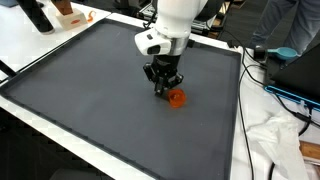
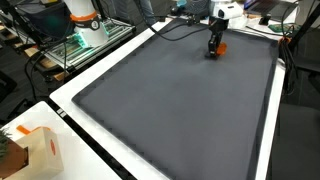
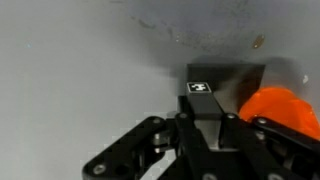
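My gripper is shut on a small grey block with a black-and-white marker [image 3: 200, 88] on its top end. Behind that block lies a dark square piece [image 3: 245, 73], partly hidden by the fingers. An orange round part [image 3: 275, 104] sits to the right of the block in the wrist view. In exterior view 1 the gripper [image 1: 163, 82] is low over the grey board, and the orange part [image 1: 177, 98] shows just beside it. From exterior view 2 the orange part [image 2: 222, 48] appears at the right of the gripper. Whether the held block touches the board cannot be told.
The grey board [image 1: 95, 85] is broad and mostly bare, with free room to the left and front. White crumpled plastic [image 1: 272, 138] and black cables [image 1: 285, 98] lie beyond its right edge. A second robot arm [image 2: 85, 25] stands off at the left.
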